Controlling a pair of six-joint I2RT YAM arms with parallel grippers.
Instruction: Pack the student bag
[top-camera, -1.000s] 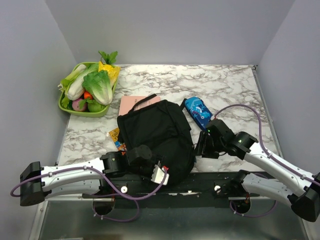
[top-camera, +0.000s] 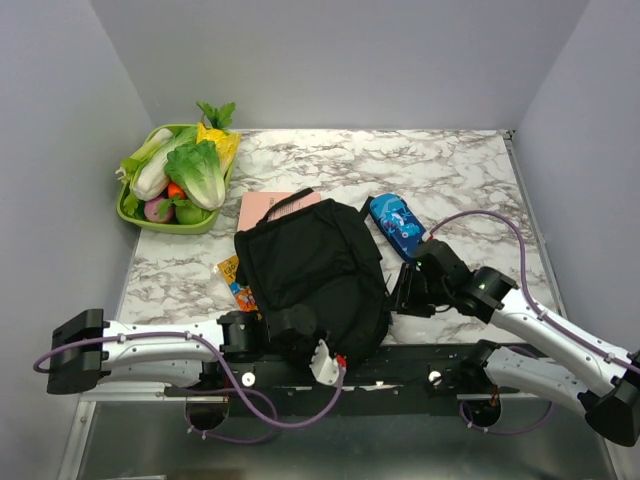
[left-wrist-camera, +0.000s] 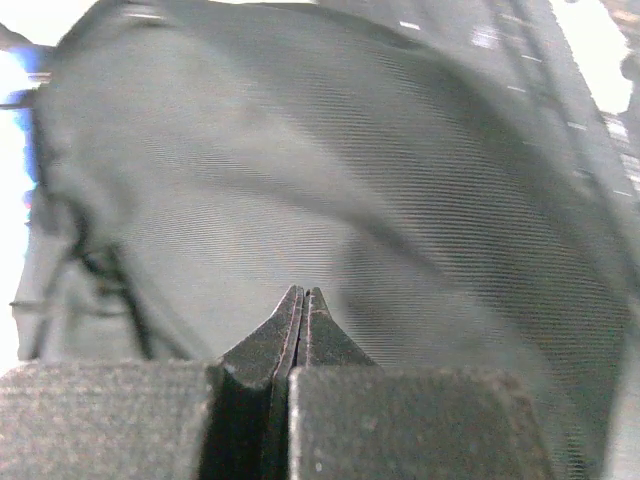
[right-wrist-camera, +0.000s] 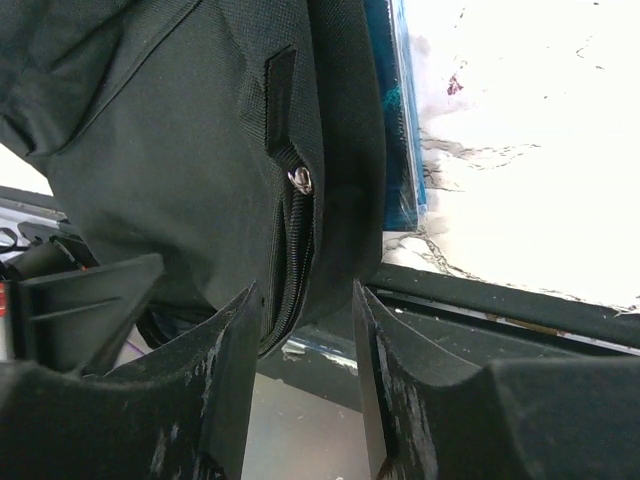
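A black bag (top-camera: 305, 270) lies flat in the middle of the marble table. My left gripper is shut over the bag's near part, nothing seen between its fingers. My right gripper hovers at the bag's right side, fingers apart, above a zip with a metal pull (right-wrist-camera: 300, 180). A blue pencil case (top-camera: 398, 222) lies right of the bag's top, a pink notebook (top-camera: 255, 205) behind it, an orange packet (top-camera: 235, 290) at its left.
A green basket (top-camera: 170, 225) of vegetables stands at the back left. The back and right of the marble table (top-camera: 450, 165) are otherwise clear.
My left arm has moved rightward along the bag's near part. There my left gripper closed its fingers but caught none of the black bag's cloth. The bag and the right arm look nearly unchanged.
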